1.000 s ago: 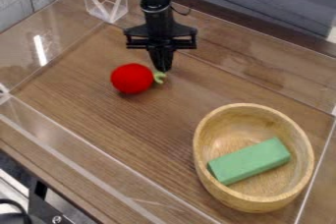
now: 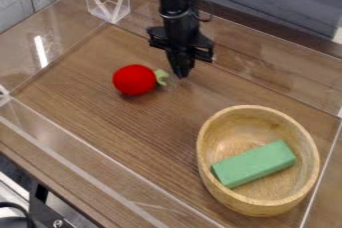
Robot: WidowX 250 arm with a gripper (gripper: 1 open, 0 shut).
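Note:
The black arm reaches down from the top centre to my gripper (image 2: 179, 52), which hangs over the upper middle of the wooden table. Its fingers look dark and small; whether they hold anything is hard to see, and nothing shows between them. A red tomato-like object (image 2: 134, 80) with a pale green tip at its right lies just below and left of the gripper. A green block (image 2: 251, 162) rests in a beige bowl (image 2: 225, 132) at the lower right.
The wooden table (image 2: 107, 152) is clear at the left, lower middle and upper right. A dark object sits at the bottom left edge.
My gripper has moved a little to the right and has turned. The red object, the bowl and the green block stay in place.

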